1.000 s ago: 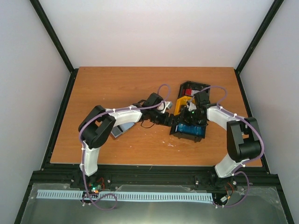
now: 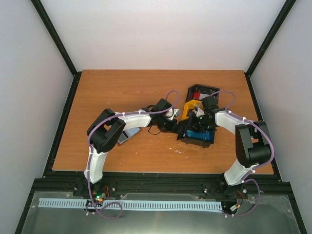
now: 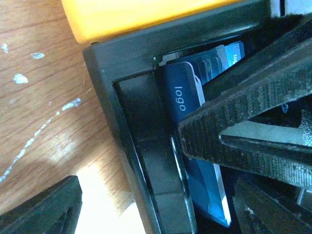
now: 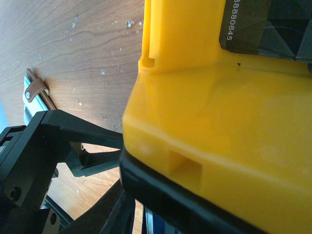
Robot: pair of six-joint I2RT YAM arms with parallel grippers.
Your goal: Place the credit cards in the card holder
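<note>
A black box (image 2: 200,145) with a yellow tray (image 4: 214,117) on it stands right of centre. In the left wrist view, blue cards marked "logo" (image 3: 183,97) stand in a black compartment (image 3: 114,107), with black gripper fingers (image 3: 243,107) over them. My left gripper (image 2: 176,127) and right gripper (image 2: 192,122) meet at the box's left side; their fingers are hard to make out. A dark card with numbers (image 4: 263,24) lies in the yellow tray. A brown-strapped holder (image 4: 36,90) is partly visible in the right wrist view.
The rear part of the box (image 2: 209,88) holds something red. A grey flat object (image 2: 126,135) lies under the left arm. The table's back left and front middle are clear.
My left arm has shifted slightly right, toward the box, over the last second. The right arm looks almost unchanged.
</note>
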